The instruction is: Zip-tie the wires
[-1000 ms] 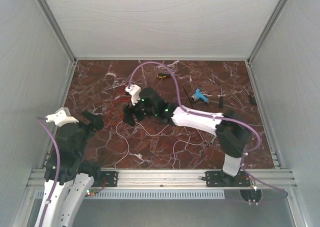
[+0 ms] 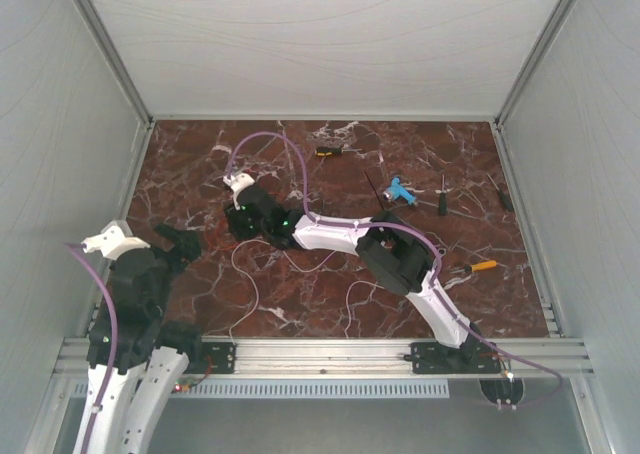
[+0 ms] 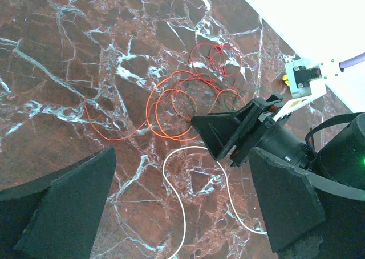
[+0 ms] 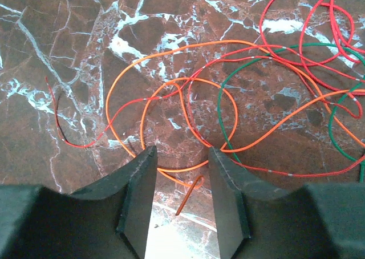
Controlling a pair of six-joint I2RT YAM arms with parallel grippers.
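Loops of orange wire (image 4: 234,107), together with red wire (image 4: 137,101) and green wire (image 4: 219,102), lie in a loose tangle on the marble surface. My right gripper is over the near side of the orange loops, its fingers (image 4: 137,196) part open, with the wire end visible in the gap; nothing appears gripped. From the left wrist view, the right gripper covers part of the orange coil (image 3: 165,102). The left gripper (image 2: 190,239) waits at the left edge, its fingers wide apart and empty. No zip tie can be made out clearly.
A white cable (image 2: 250,284) curves across the front of the table. Toward the right lie a blue tool (image 2: 398,191), a screwdriver (image 2: 442,202) and an orange-handled tool (image 2: 482,266). A black-and-yellow tool (image 2: 328,151) is at the back.
The right arm has reached further left, bringing its gripper over the wire tangle. The left arm has barely shifted.
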